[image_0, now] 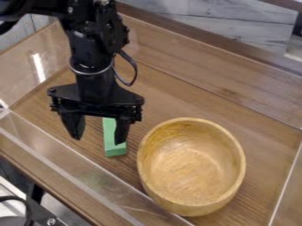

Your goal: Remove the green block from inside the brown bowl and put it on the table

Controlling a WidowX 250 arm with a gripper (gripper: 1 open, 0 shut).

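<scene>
The green block [115, 139] rests on the wooden table, just left of the bowl and outside it. Above it my black gripper [99, 132] points down with its fingers spread apart. The right finger covers part of the block's upper portion; the left finger stands clear of it to the left. Nothing is gripped. The brown bowl [189, 154], round and light wooden in colour, is empty.
A raised wooden edge [189, 35] runs along the back, and a clear rim strip [71, 163] crosses the front left. Dark cables lie at the lower left corner. The table right of and behind the bowl is bare.
</scene>
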